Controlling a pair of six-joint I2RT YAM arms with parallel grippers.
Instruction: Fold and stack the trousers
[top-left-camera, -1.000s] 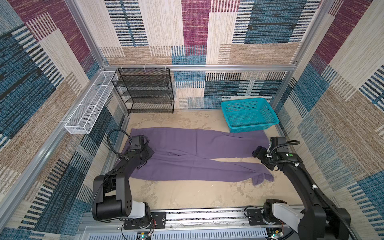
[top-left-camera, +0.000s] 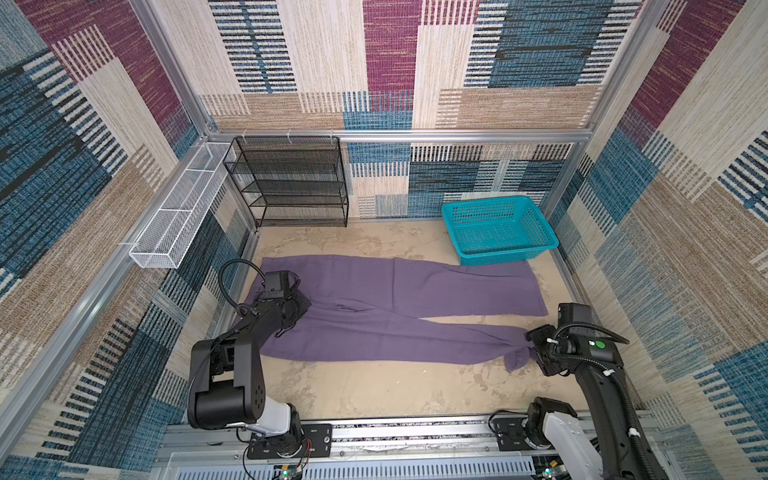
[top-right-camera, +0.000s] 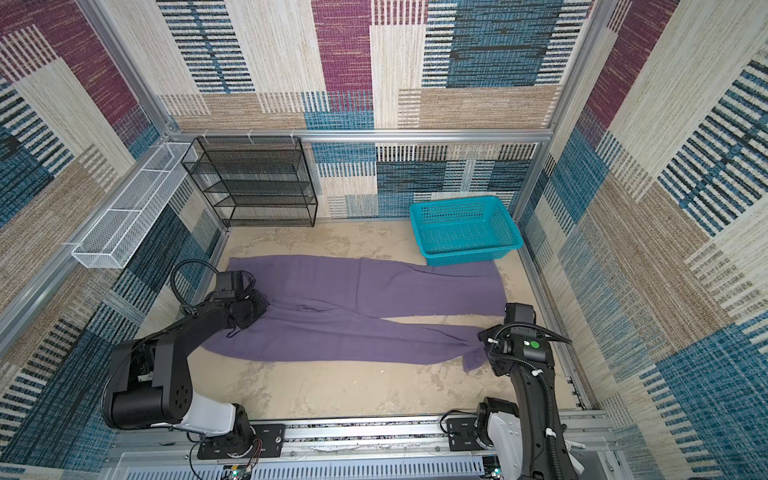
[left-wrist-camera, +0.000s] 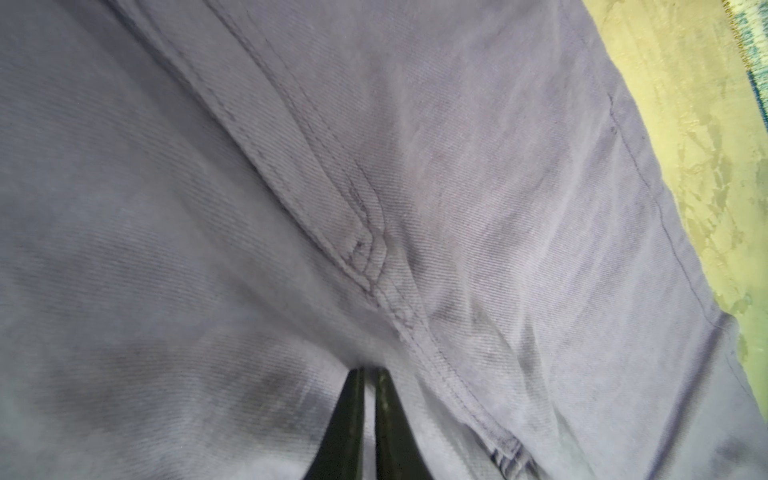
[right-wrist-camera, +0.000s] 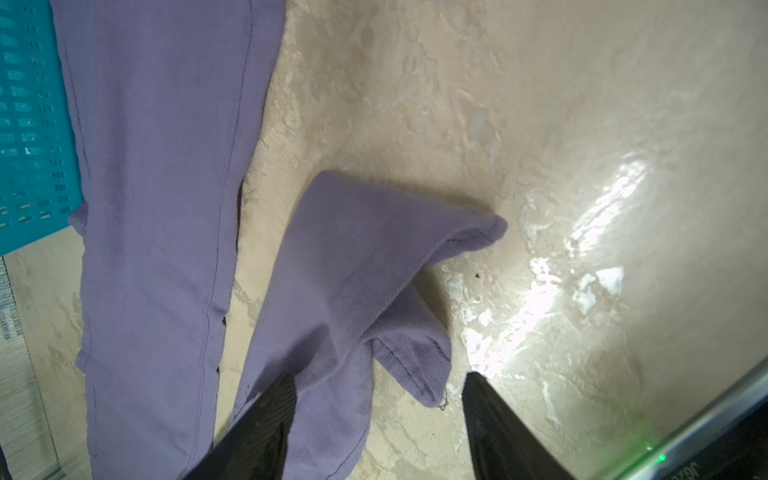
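Purple trousers (top-left-camera: 360, 280) lie spread lengthwise on the table, waist at the left, legs to the right. The near leg's hem end (right-wrist-camera: 360, 232) is bunched and folded over. My left gripper is over the waist end with its fingers close together against the cloth by the fly seam; whether fabric is between them is hard to tell. My right gripper is part open just above the bunched hem, with nothing held.
A teal basket (top-left-camera: 500, 252) stands at the back right beside the far leg. A black wire rack (top-left-camera: 286, 192) is at the back left, a white mesh shelf (top-left-camera: 176, 216) on the left wall. The table's front (top-left-camera: 384, 388) is bare.
My right gripper has moved toward the front of the table, to the bunched end of the near leg. My left arm has shifted slightly; the trousers look the same.
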